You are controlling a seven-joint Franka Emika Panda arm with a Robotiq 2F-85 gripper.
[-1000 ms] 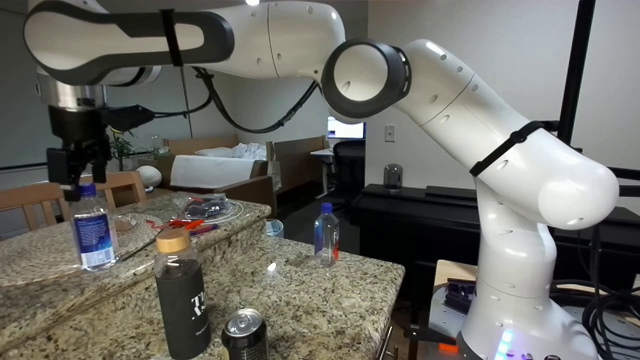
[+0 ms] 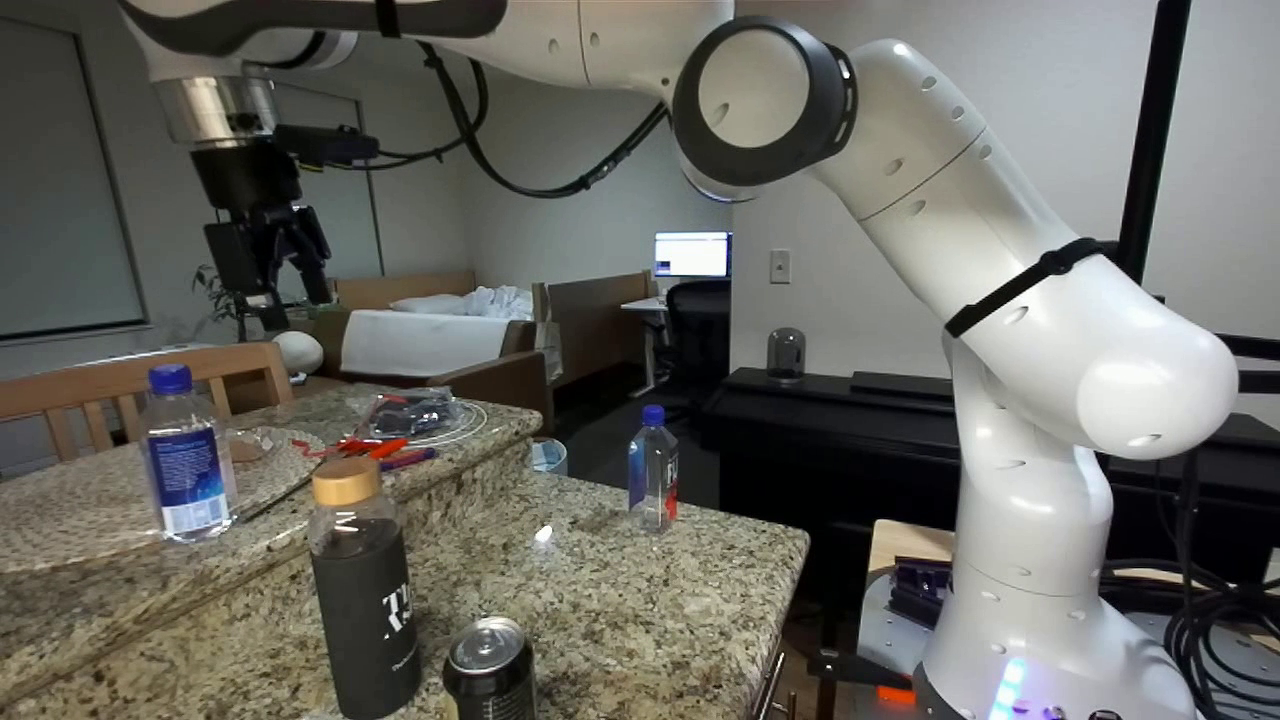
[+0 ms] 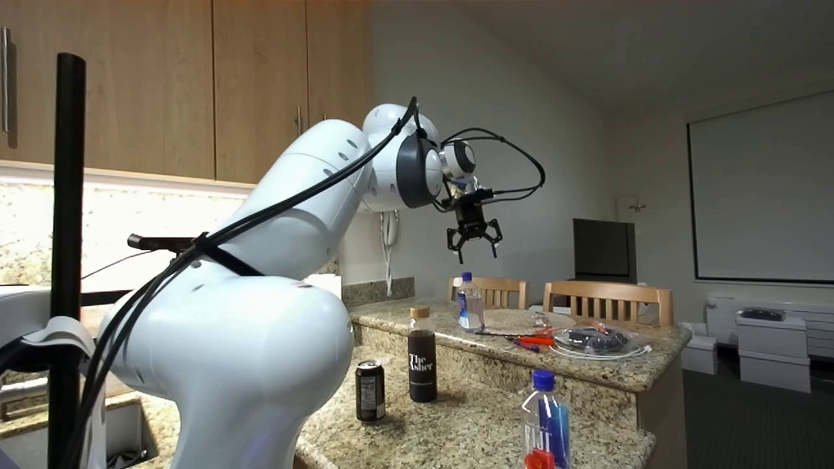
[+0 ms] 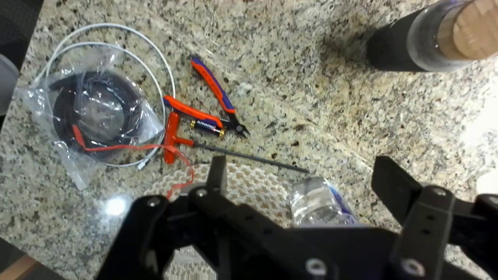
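High above the raised counter, my gripper [image 3: 477, 259] stands open with nothing between its fingers. Below it a clear water bottle with a blue cap [image 2: 188, 462] is upright on the raised counter, close to a woven placemat [image 2: 74, 510]. In the wrist view, my gripper's body hides part of this bottle [image 4: 317, 203], including its cap. On the lower counter stand a dark bottle with a wooden cap [image 2: 363, 600], a black can [image 2: 489, 672] and a second blue-capped water bottle [image 2: 654, 474], all upright and apart from my gripper.
Red-and-blue cutters [image 4: 214, 88], a red T-handle tool [image 4: 171, 137], a battery [image 4: 207, 127] and a bagged black coil [image 4: 95, 109] with a white cable lie on the raised counter. Wooden chairs [image 3: 610, 296] stand behind it. The lower counter's middle is clear.
My gripper has risen and shifted right in exterior view 1, from close over the blue-capped bottle to well above it. The bottles and can have stayed in place.
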